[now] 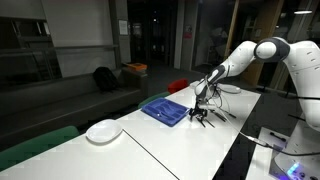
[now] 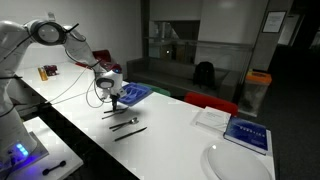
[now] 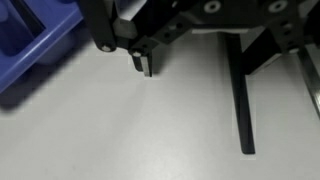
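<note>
Low over the white table, my gripper stands open beside the blue tray. One of its fingers [image 3: 147,65] shows clearly in the wrist view. A slim black bar-like utensil [image 3: 241,105] lies on the table under the right side of the gripper; whether a finger touches it I cannot tell. The blue tray [image 3: 38,62] fills the upper left corner there, and in exterior view 1 the tray [image 1: 164,111] sits just left of the gripper [image 1: 197,118].
Several utensils lie near the arm, among them a dark one [image 2: 131,134] and a fork-like one [image 2: 124,124]. A round white plate [image 1: 103,131] stands far left in exterior view 1. A boxed blue item [image 2: 248,134] lies by the far edge. Mid-table is mostly bare.
</note>
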